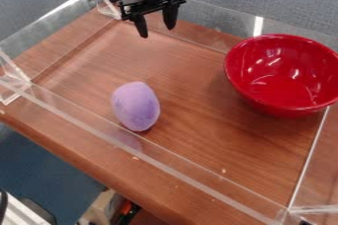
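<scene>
My black gripper [156, 22] hangs over the back of the wooden tray area at the top, its fingers apart with nothing visible between them. A purple oblong object [136, 107] lies on the wooden surface at front left. A large glossy red bowl [282, 71] sits at the right, empty.
Clear acrylic walls [199, 182] border the wooden surface [119, 61] on its sides. The middle and back left of the surface are bare. A grey wall stands behind.
</scene>
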